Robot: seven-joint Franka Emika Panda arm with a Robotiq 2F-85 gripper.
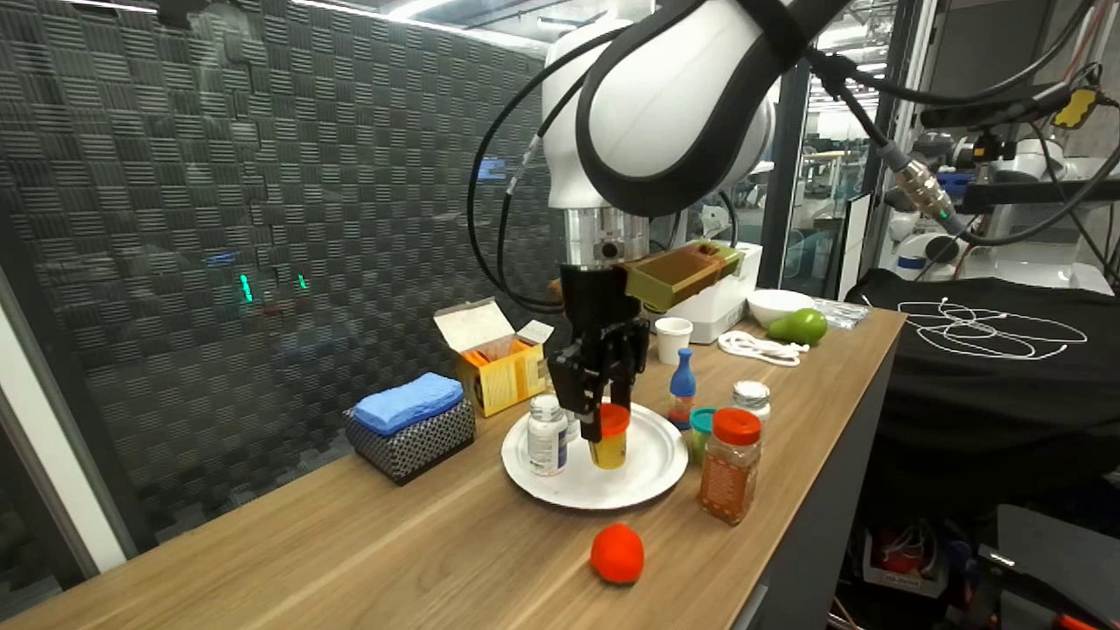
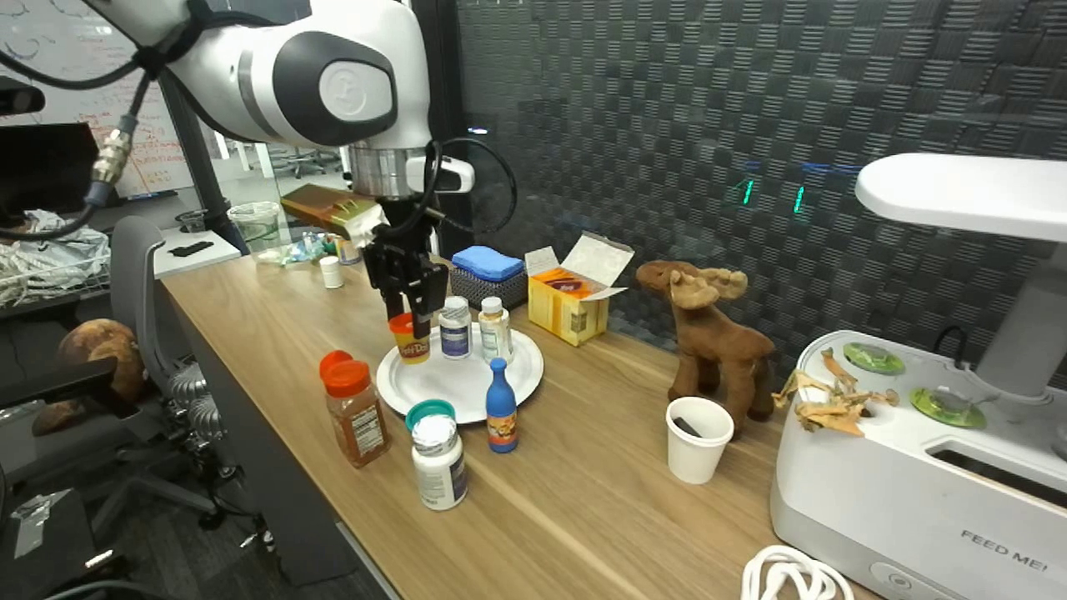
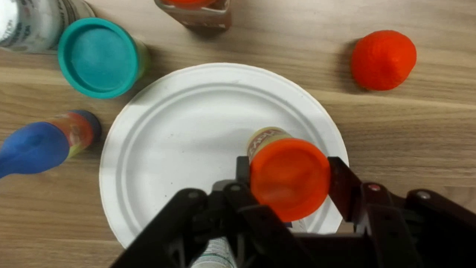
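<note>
A yellow Play-Doh tub with an orange lid (image 1: 609,450) is between the fingers of my gripper, which is shut on it. Its lid fills the gap between the black fingertips in the wrist view. The tub is upright at the white plate (image 1: 630,490), toward one side of it; whether its base touches the plate I cannot tell. Two pill bottles stand on the same plate: a white one with a purple label (image 2: 455,328) and a paler one (image 2: 495,330).
Around the plate stand a spice jar (image 1: 731,467), a teal-lidded tub (image 3: 99,58), a blue bottle (image 2: 501,408) and a white pill bottle (image 2: 438,465). A red ball-like object (image 1: 617,553) lies in front. Behind are a yellow box (image 2: 568,305) and a basket (image 1: 409,439).
</note>
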